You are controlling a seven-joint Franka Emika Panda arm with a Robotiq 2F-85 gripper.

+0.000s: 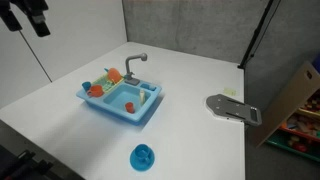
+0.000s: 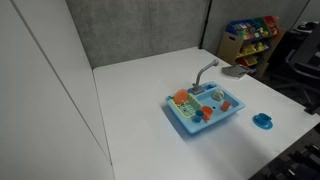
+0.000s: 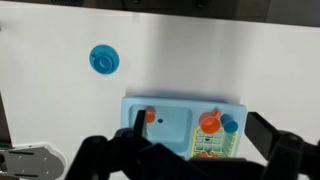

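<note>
A light-blue toy sink (image 1: pixel 125 105) with a grey faucet (image 1: pixel 134 62) stands on the white table. Its basin holds a small red cup (image 3: pixel 150 114). On its other side are an orange-red cup (image 3: pixel 209 123), a blue cup (image 3: pixel 229 124) and a green rack, partly hidden in the wrist view. Apart from the sink, a blue cup on a blue saucer (image 1: pixel 142 157) sits near the table's front. High above the table at the left, my gripper (image 1: pixel 26 28) hangs with its fingers wide apart; the wrist view looks down past the gripper onto the sink, nothing between the fingers.
A grey metal rack-like piece (image 1: pixel 232 109) lies at the table's right edge. Beyond that edge, shelves with colourful bins (image 2: pixel 250 38) stand off the table. Much of the white table (image 1: pixel 190 80) around the sink is bare.
</note>
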